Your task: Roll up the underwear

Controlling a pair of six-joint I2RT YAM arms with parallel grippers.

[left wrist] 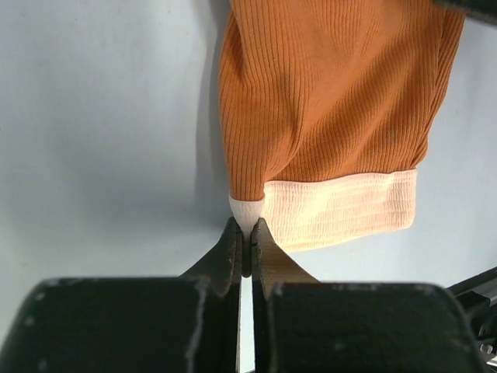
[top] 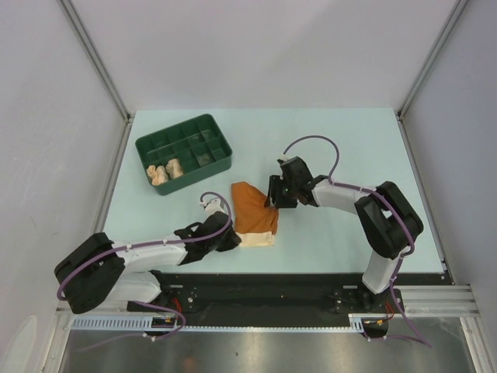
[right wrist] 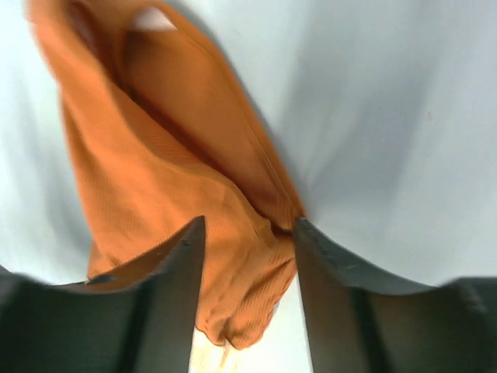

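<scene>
Orange ribbed underwear [top: 251,204] with a cream waistband [left wrist: 338,208] lies rumpled at the middle of the table. In the left wrist view my left gripper is shut on the waistband's left corner, the cream cloth pinched at its fingertips. My right gripper is over the underwear's upper right edge, its fingers apart over a fold of orange cloth [right wrist: 171,186]; whether they touch it is unclear.
A green divided box [top: 194,136] with several beige rolled items in its left part stands at the back left. The right and back of the white table [top: 357,132] are otherwise clear.
</scene>
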